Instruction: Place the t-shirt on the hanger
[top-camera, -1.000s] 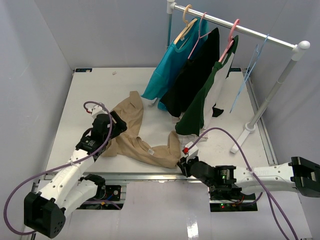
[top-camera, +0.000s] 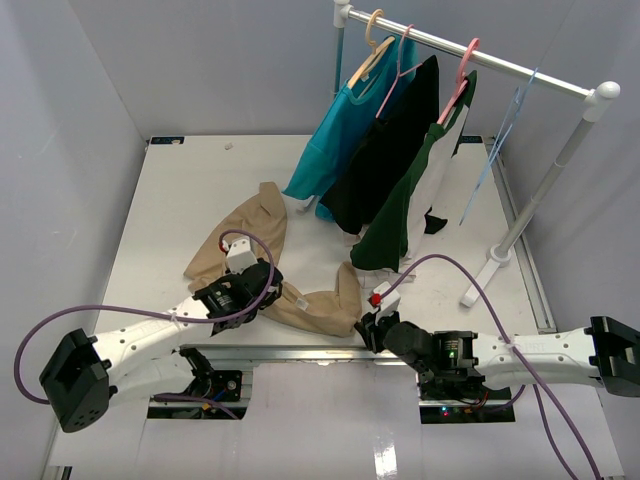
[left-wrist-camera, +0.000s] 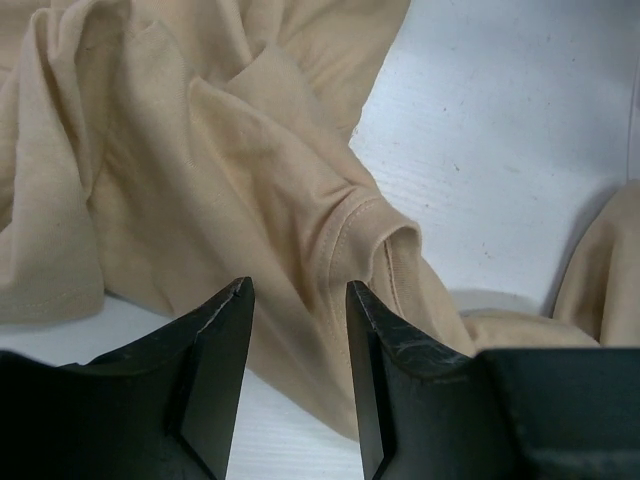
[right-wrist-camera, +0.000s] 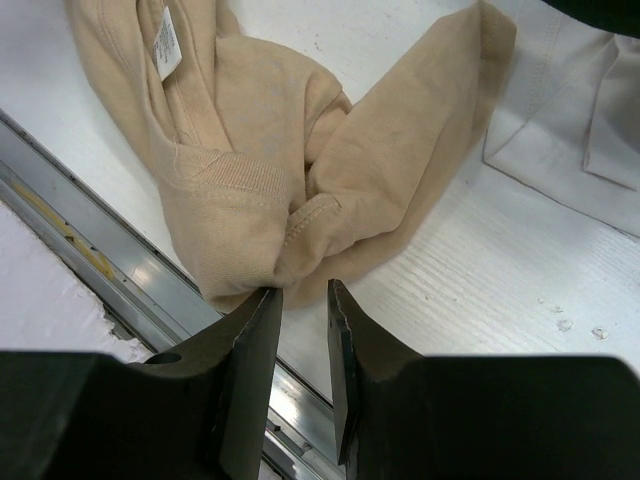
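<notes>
A crumpled tan T-shirt (top-camera: 320, 310) lies on the white table toward the front, a small white tag on it. My left gripper hangs open over its folds, the collar-like seam just beyond the fingertips. My right gripper is at the front edge by the shirt's right end, its fingers apart, the left fingertip against or very near a folded hem. An empty light-blue hanger (top-camera: 500, 140) hangs at the right end of the rail (top-camera: 520, 70).
Teal (top-camera: 335, 130), black (top-camera: 380, 160) and green-and-white (top-camera: 385, 230) garments hang on the rack above the back right of the table. The rack's post and foot (top-camera: 485, 275) stand at the right. The table's back left is clear.
My left arm has swung right and toward the front, from the shirt's left part to over its middle. The right arm and the shirt look nearly unchanged.
</notes>
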